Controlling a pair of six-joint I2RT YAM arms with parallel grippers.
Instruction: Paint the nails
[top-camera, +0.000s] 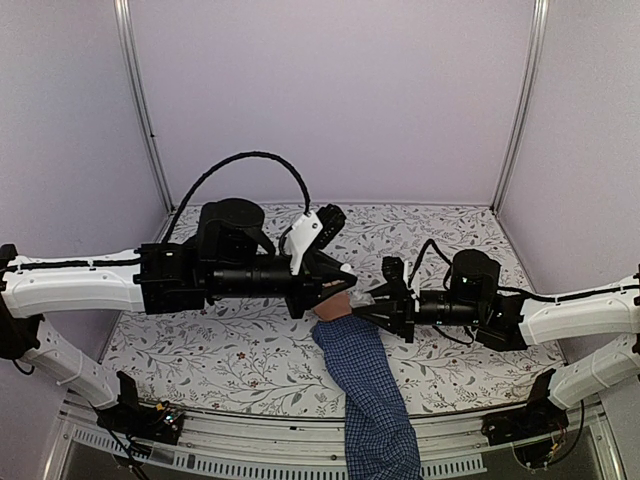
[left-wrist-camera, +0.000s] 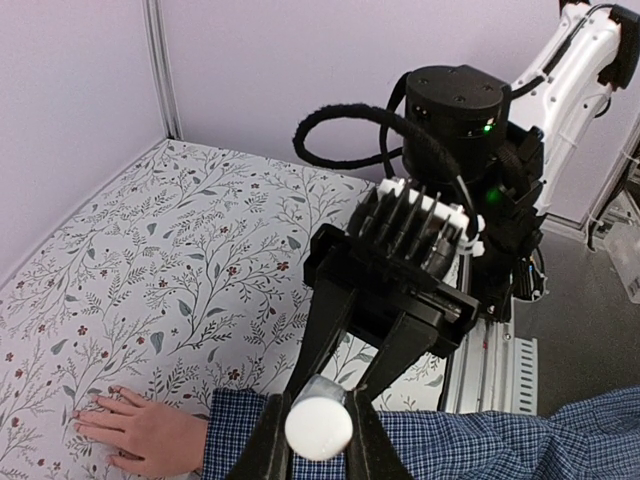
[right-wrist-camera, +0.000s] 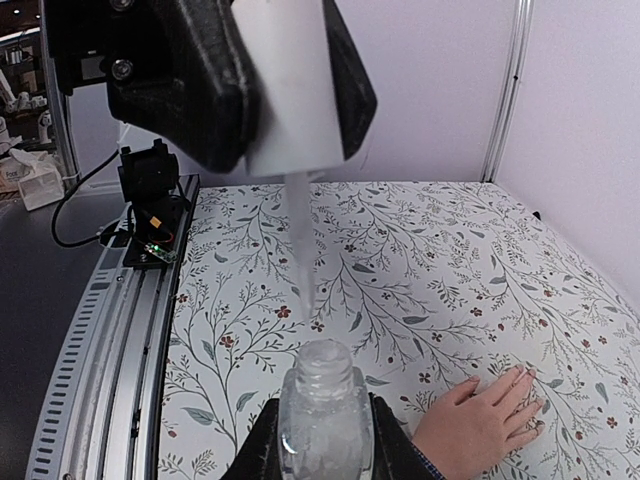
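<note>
My left gripper is shut on a white cap, held above the hand and sleeve. In the right wrist view a thin pale brush hangs down from that cap. Below its tip stands the clear bottle, neck up, with my right gripper shut on it. A small gap shows between brush tip and bottle mouth. The hand lies back up on the table, fingers spread, beyond the bottle in the right wrist view. Nail colour is too small to tell.
A blue checked sleeve covers the forearm, running to the table's front edge beneath both grippers. The patterned tabletop is otherwise bare. Pale walls enclose the back and sides.
</note>
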